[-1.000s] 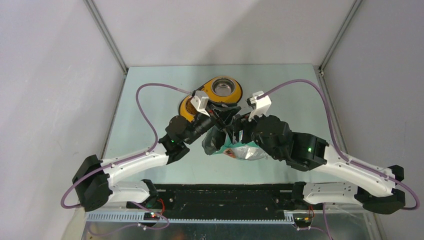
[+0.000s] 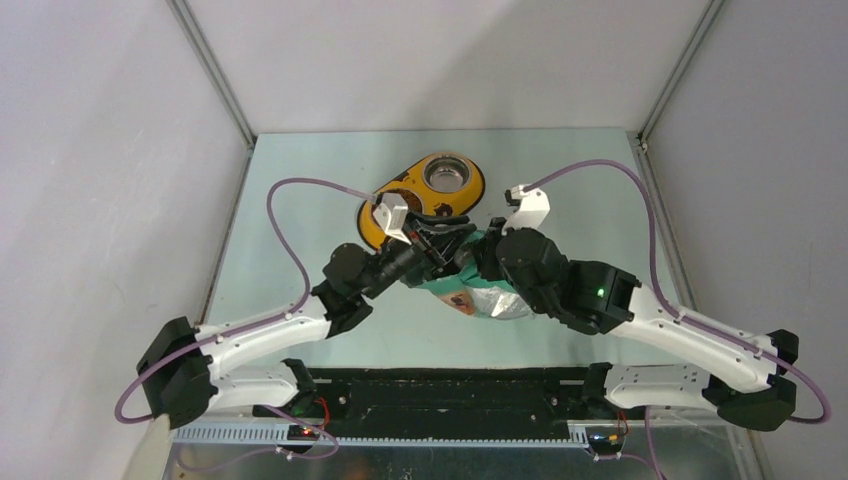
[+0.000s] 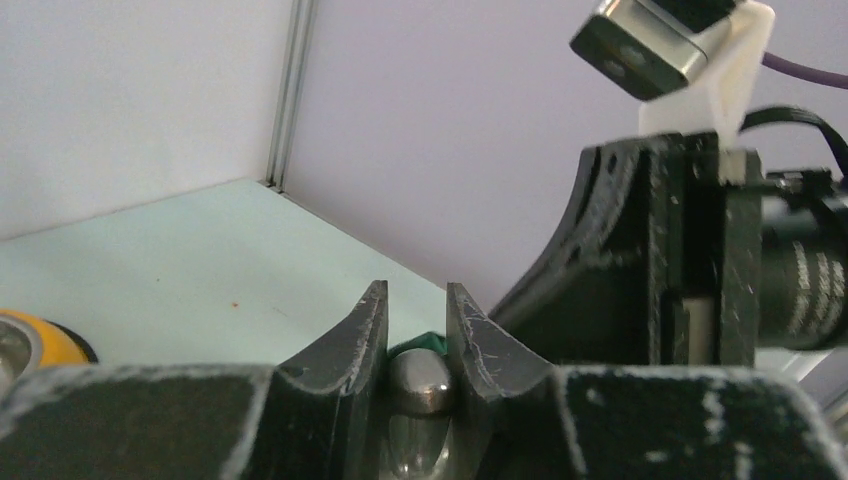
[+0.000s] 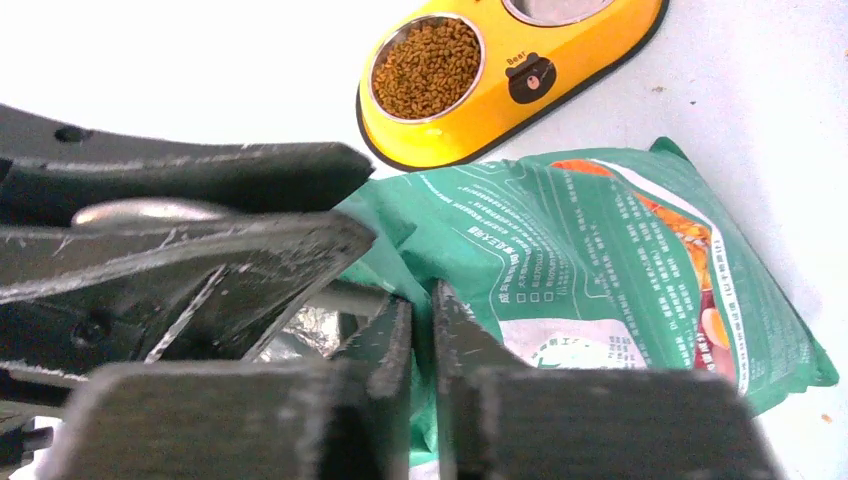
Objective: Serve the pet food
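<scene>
A green pet food bag [image 4: 560,260] with white label lies at the table's front middle, mostly under both grippers. Behind it, the yellow double bowl [image 4: 560,75] has kibble [image 4: 425,68] in one compartment; the other looks empty. My left gripper is shut on a rounded metal handle [image 3: 420,385], likely a scoop, over the bag; its lower part is hidden. My right gripper is at the bag, green material between its blurred fingertips; how far its fingers are closed is unclear.
The table [image 2: 280,220] is clear at the left and right. Walls rise on three sides.
My left gripper and arm have shifted slightly toward the front-left, and more of the bag's front shows. The right arm has moved slightly.
</scene>
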